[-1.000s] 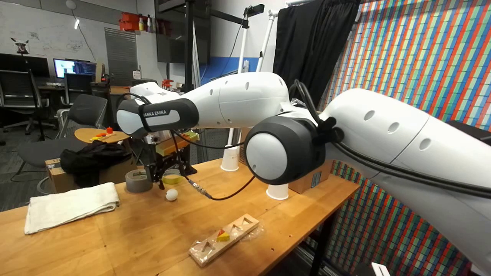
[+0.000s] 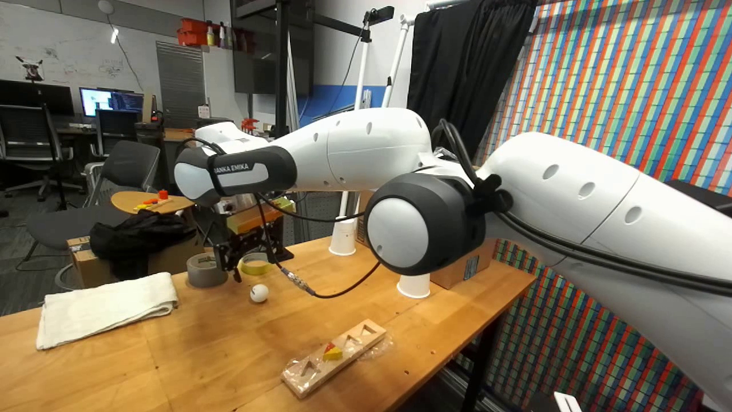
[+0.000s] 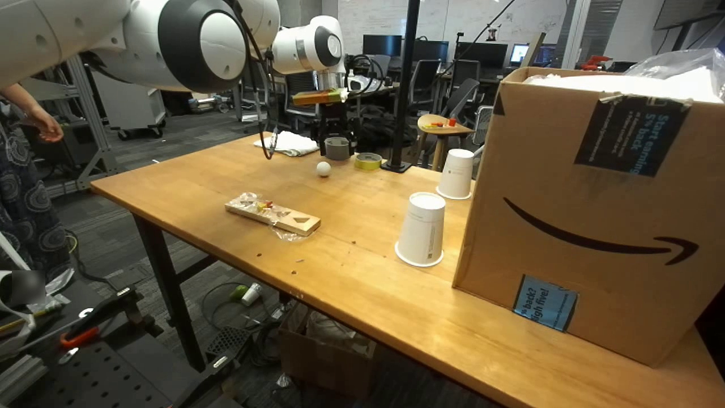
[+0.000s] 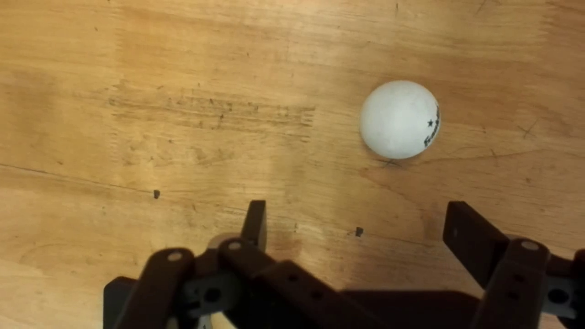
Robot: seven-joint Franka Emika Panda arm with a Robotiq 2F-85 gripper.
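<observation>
A white ball (image 4: 399, 119) with small dark print rests on the wooden table. In the wrist view it lies ahead of my gripper and toward the right finger, touching neither one. The fingers are wide open, with only bare tabletop between them. From the first exterior view, the gripper hangs low over the table just behind the ball (image 2: 258, 294). In the second exterior view the ball (image 3: 323, 169) sits a little in front of the dark gripper.
A grey tape roll (image 2: 206, 270) and a yellow tape roll (image 2: 254, 264) stand near the gripper. A folded white cloth (image 2: 106, 310) lies left. A wooden block with triangular holes (image 2: 336, 357) is nearer. White cups (image 3: 421, 230) and a large cardboard box (image 3: 584, 204) occupy the other end.
The ball has shifted slightly right and nearer the camera in exterior view 1. My gripper has moved slightly left, so the ball now stands farther from the fingers.
</observation>
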